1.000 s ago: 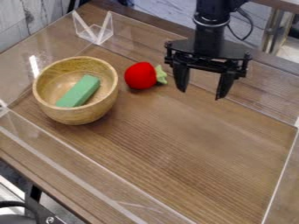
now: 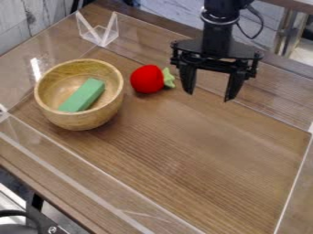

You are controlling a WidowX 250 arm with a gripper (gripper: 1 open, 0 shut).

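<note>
My black gripper (image 2: 218, 75) hangs over the wooden table at the upper right, its two fingers spread apart with nothing visible between them. To its left lies a red round object (image 2: 148, 79) with a small green part on its right side. At the left, a wooden bowl (image 2: 55, 91) holds a green block (image 2: 80, 96).
A clear plastic item (image 2: 95, 30) sits at the back left near the wall. The front and right of the table (image 2: 208, 174) are bare. A dark cable or object shows at the bottom left corner.
</note>
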